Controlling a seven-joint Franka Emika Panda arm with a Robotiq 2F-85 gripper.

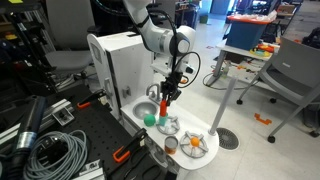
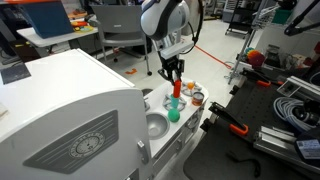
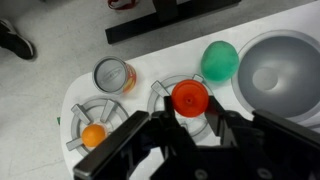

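A red cup-like object is held upright beneath the wrist, with my gripper shut on it. In the wrist view the red object shows as a round orange-red top between the dark fingers. Directly below it, a teal piece shows in exterior view 1, over a round stove burner. Exterior view 2 has the red object above the teal piece too. Whether the two are touching or joined, I cannot tell.
A green round object lies between the burner and the grey sink bowl. On the second burner rests an orange ball-like item. A metallic can stands near the counter's edge. The faucet rises behind the sink.
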